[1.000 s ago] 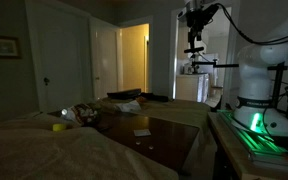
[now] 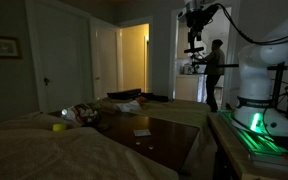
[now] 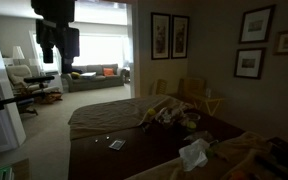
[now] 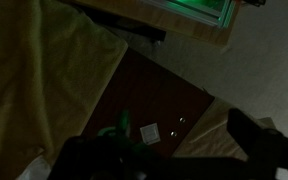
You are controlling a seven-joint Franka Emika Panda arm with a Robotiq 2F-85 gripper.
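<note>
High above the table's right end hangs my gripper (image 2: 193,48), well clear of everything on the surface. Its two dark fingers stand apart at the lower left and right of the wrist view, with nothing visible held between them. A small white square (image 4: 150,134) lies flat on the dark brown tabletop (image 4: 134,95). Beside it are a few tiny pale bits (image 4: 182,120), too small to make out. The same white square (image 3: 116,144) shows low down, a little left of centre, in exterior view 2.
Tan cloth (image 2: 64,155) covers much of the table. Farther back sit a cluttered heap (image 3: 169,115), a crumpled white cloth (image 3: 193,155) and a yellow object (image 2: 59,127). A person (image 2: 215,75) stands in the doorway behind the arm. Bare tabletop surrounds the white square.
A person has come into the doorway, absent one second ago and now farther into view. The arm and the table's objects look unmoved.
</note>
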